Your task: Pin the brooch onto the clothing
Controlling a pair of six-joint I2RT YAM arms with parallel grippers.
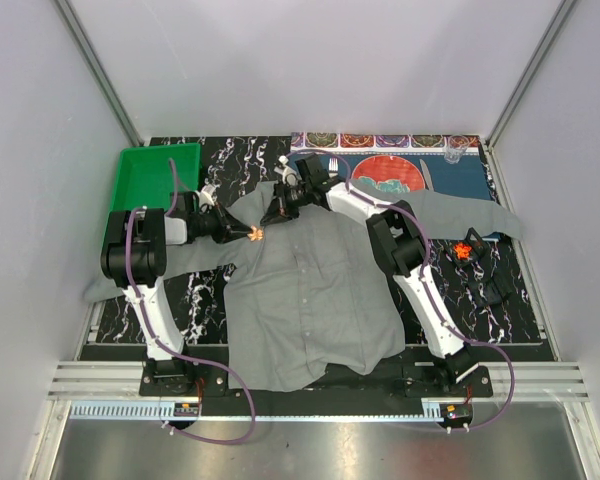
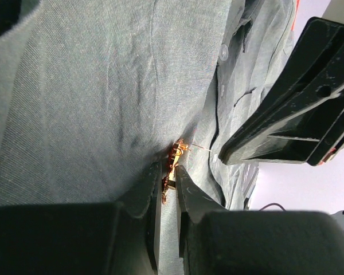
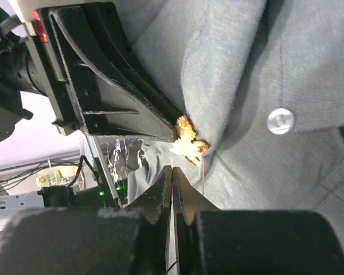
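Observation:
The grey shirt lies spread across the marble table. My left gripper is shut on a small gold brooch, held against the fabric; its thin pin points out sideways in the left wrist view and downward in the right wrist view. My right gripper is shut with nothing between its fingers, hovering just beside the brooch near the shirt's upper left front. A clear button sits on the cloth nearby. Whether the pin passes through fabric I cannot tell.
A green tray is at the back left. A red plate, cutlery and a glass stand on a blue mat at the back right, with an orange item on a dark object to the right.

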